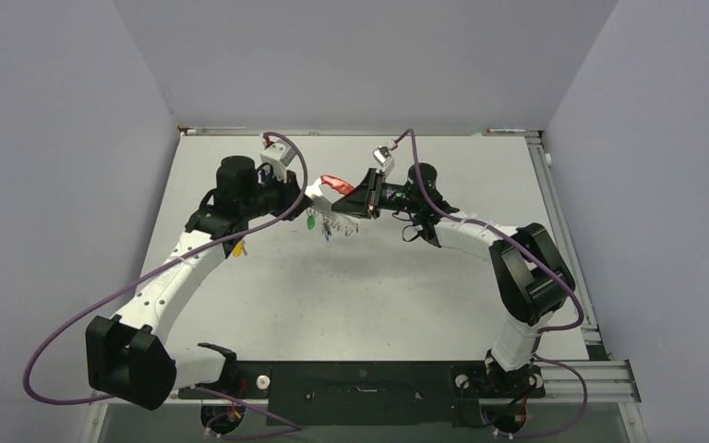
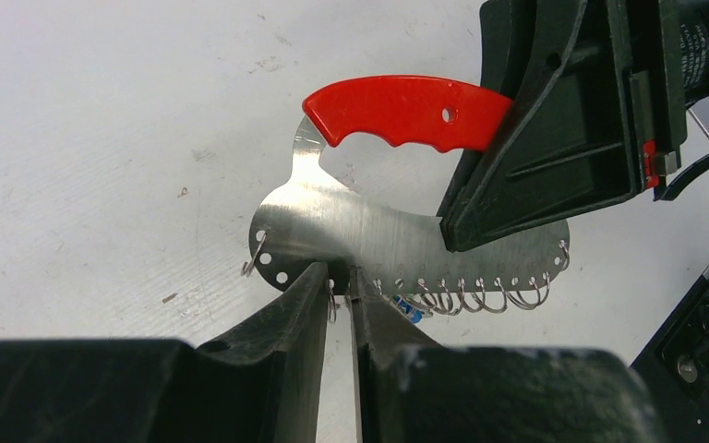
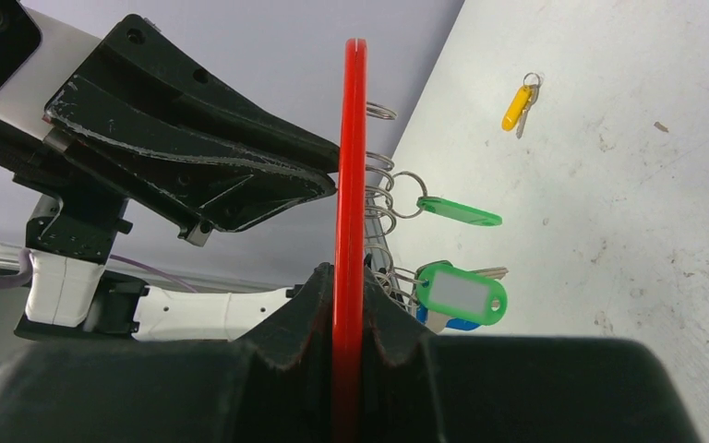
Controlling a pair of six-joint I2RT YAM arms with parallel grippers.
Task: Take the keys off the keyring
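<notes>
A steel plate (image 2: 388, 240) with a red handle (image 2: 406, 106) hangs in my right gripper (image 1: 365, 198), which is shut on it. Rings line the plate's lower edge, carrying green tags (image 3: 462, 293) and blue tags (image 2: 406, 311). My left gripper is at the plate's lower edge by one small ring near the end; its fingers are close together, and whether they grip the ring is unclear. A yellow tag (image 3: 517, 108) with a key lies loose on the table.
The white table (image 1: 360, 305) is mostly clear in front of and behind the arms. Grey walls stand at the left, right and back.
</notes>
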